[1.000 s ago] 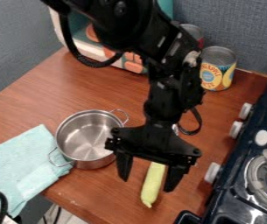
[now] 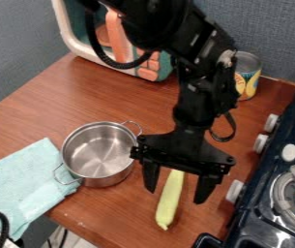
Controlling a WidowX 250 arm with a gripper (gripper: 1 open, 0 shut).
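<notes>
The black arm reaches down from the top to its gripper (image 2: 177,181), which stands open above a pale yellow elongated object (image 2: 166,208), perhaps a corn cob or vegetable, lying on the wooden counter. The upper part of that object is between or just below the fingers; whether they touch it I cannot tell. A steel pot (image 2: 98,155) sits just left of the gripper.
A light blue towel (image 2: 14,179) lies at the left, a black stove (image 2: 285,194) with knobs stands on the right. Cans (image 2: 247,77) and a plastic bin (image 2: 73,24) are at the back. The left rear counter has the plastic bin on it.
My arm and gripper have shifted slightly up and to the right. The yellow object and pot stay where they were.
</notes>
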